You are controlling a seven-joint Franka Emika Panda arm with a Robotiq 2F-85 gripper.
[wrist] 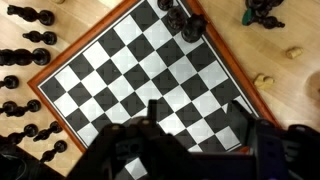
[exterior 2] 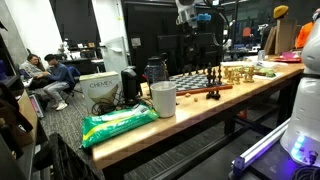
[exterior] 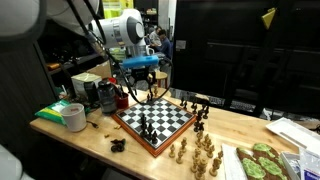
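A chessboard [exterior: 160,118] with a brown wooden rim lies on the table; its squares fill the middle of the wrist view. Dark chess pieces [wrist: 188,22] stand together near one edge of the board. Other dark pieces [wrist: 30,55] lie or stand outside the rim at the left of the wrist view. Light wooden pieces [exterior: 200,158] are grouped on the table to the right of the board in exterior view 1. My gripper hovers above the board, open, with only bare squares visible between its fingers. In exterior view 1 it is above the board's far side.
A white container [exterior: 74,117], dark jars [exterior: 107,97] and a green bag [exterior 2: 118,122] stand left of the board. A dark clump [exterior: 118,145] lies at the table's front. Green-patterned packaging [exterior: 262,163] and a white tray [exterior: 295,133] occupy the right end. Much of the board is empty.
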